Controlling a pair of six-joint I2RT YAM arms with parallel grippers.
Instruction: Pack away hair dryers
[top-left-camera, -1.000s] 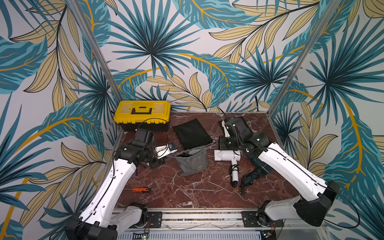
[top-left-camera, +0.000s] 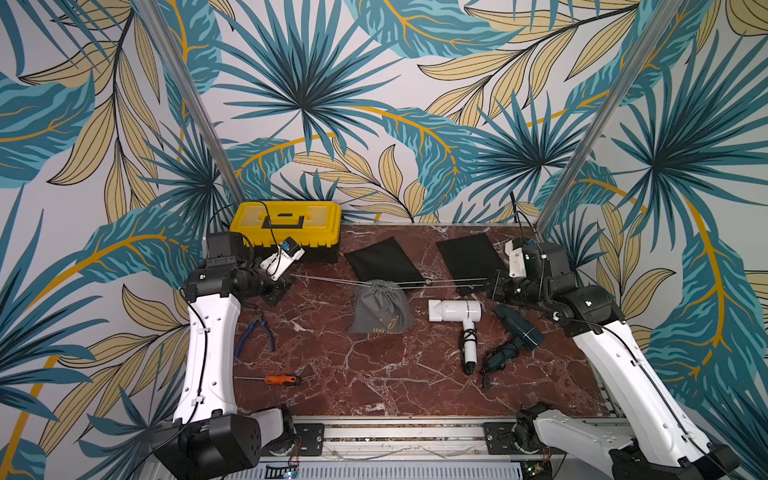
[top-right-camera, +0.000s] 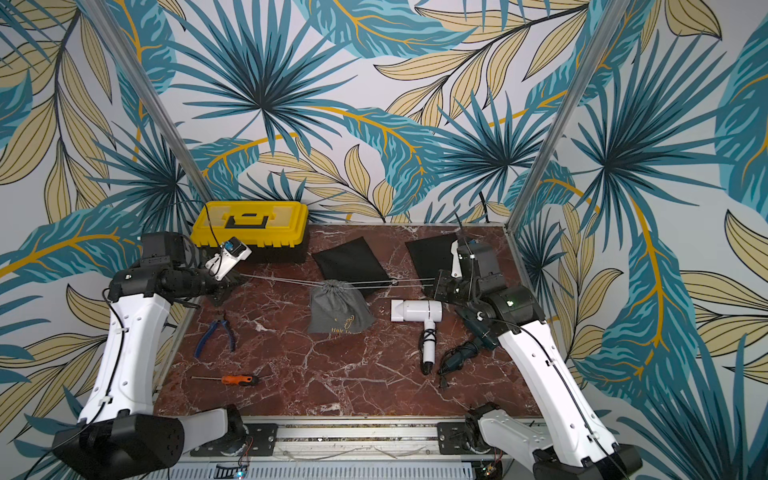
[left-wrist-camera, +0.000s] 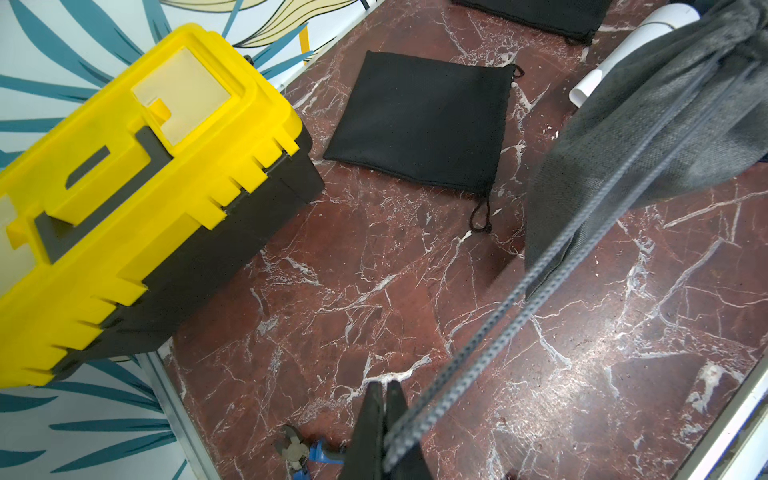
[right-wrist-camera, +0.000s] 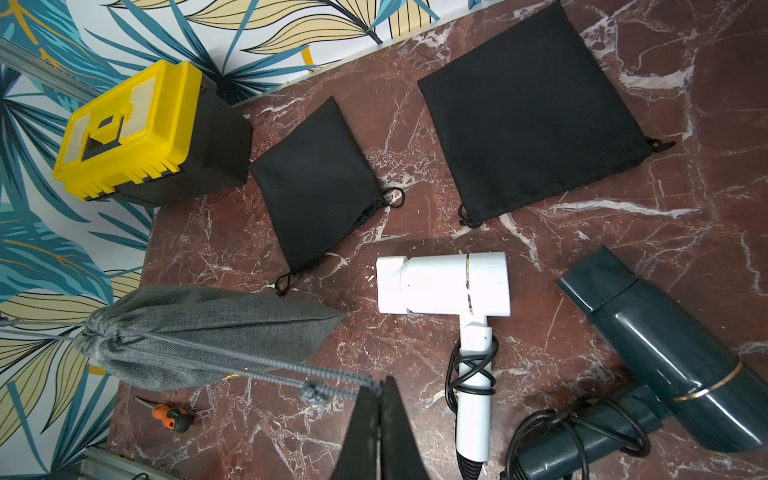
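Note:
A grey drawstring bag (top-left-camera: 381, 310) hangs between my two arms, its neck gathered tight and its cords stretched to both sides. In the left wrist view my left gripper is shut on the bag's cord (left-wrist-camera: 512, 312). At the other side my right gripper is shut on the opposite cord (right-wrist-camera: 264, 376), which has a knot in it. A white hair dryer (right-wrist-camera: 440, 284) and a dark teal hair dryer (right-wrist-camera: 664, 344) lie on the table with their cables wound round the handles. What the grey bag contains is hidden.
Two flat black bags (right-wrist-camera: 316, 188) lie towards the back. A yellow toolbox (top-left-camera: 284, 224) stands at the back left. Blue pliers (top-left-camera: 256, 332) and an orange screwdriver (top-left-camera: 281, 380) lie at the left. The front middle is clear.
My grippers have moved apart, left arm leftward and right arm rightward, drawing the cords out. The grey bag's mouth, open a second ago, is now gathered shut.

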